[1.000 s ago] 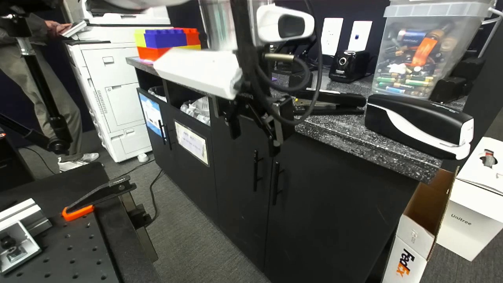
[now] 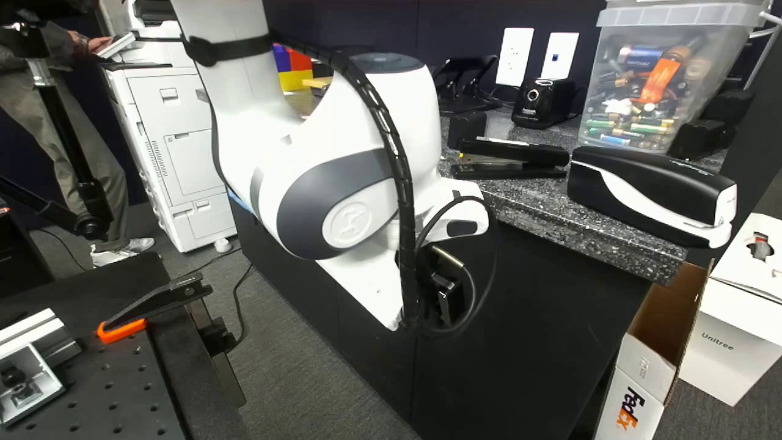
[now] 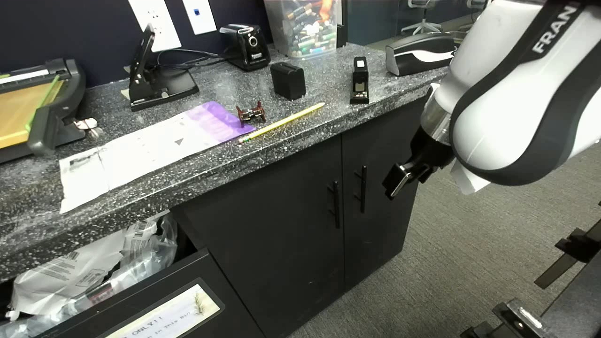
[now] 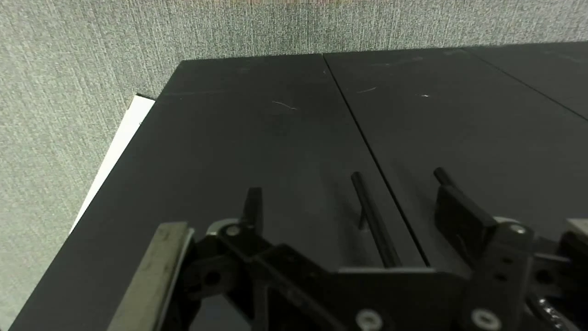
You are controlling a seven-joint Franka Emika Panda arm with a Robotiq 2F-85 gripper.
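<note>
Before the black cabinet doors [image 3: 270,225] my gripper [image 3: 404,183] hangs tilted down in exterior view 2, to the right of two black bar handles [image 3: 336,203]. In the wrist view the gripper is open, its fingers wide apart. Between them a bar handle [image 4: 375,220] appears against the door, with nothing held. The second handle [image 4: 442,175] is partly covered by the right finger [image 4: 460,212]. How far the fingers stand from the handles is hard to judge. In exterior view 1 the arm hides the handles and most of the gripper.
On the speckled counter [image 3: 225,163] lie a yellow pencil [image 3: 281,122], a purple-and-white bag [image 3: 157,141], a hair clip [image 3: 250,112] and staplers [image 3: 359,81]. A bin drawer [image 3: 169,304] stands open at left. Cardboard boxes [image 2: 645,366] flank the cabinet's end.
The arm has swung lower in exterior view 1. The gripper, earlier visible above the two handles near the counter edge, is now mostly hidden; the arm covers both handles.
</note>
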